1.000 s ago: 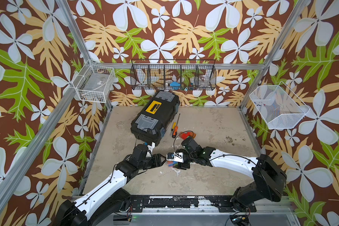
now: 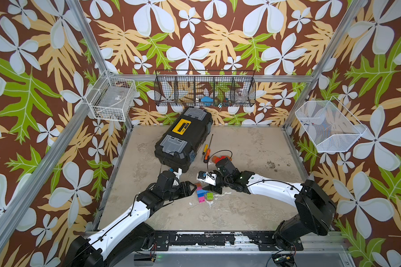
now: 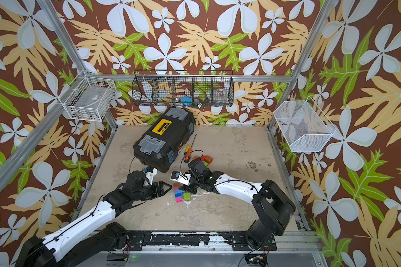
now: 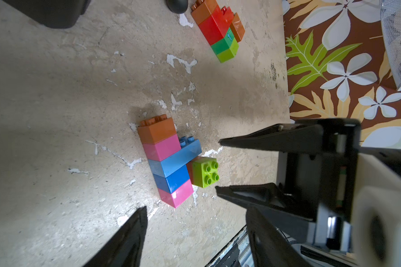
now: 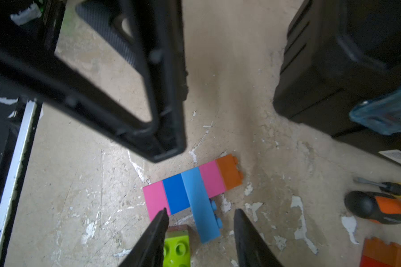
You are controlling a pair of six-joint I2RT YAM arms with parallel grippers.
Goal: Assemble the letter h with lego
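Note:
A row of joined bricks lies on the floor: pink, blue, a longer light-blue brick [image 4: 176,158], pink and orange [image 4: 157,130]. The light-blue one sticks out sideways past the others. Beside the row, near that overhang, stands a lime-green brick [image 5: 176,251] with a brown one [image 5: 178,228] against it; whether they touch the row I cannot tell. My right gripper is open, its fingertips clear of the lime-green brick, nothing between them. To the left of the bricks my left gripper [image 3: 168,188] hangs open and empty, its fingers [image 4: 128,240] spread in its own wrist view.
Further back lies a second group of bricks, red [image 4: 213,25], orange and green. Two screwdrivers [image 2: 206,154] rest near the big black toolbox [image 2: 182,138]. The two grippers are close together near the bricks. Floor to the front is bare.
My right gripper has drawn up and away, uncovering the pink, blue and lime-green bricks that it hid a second ago. The left arm has barely moved.

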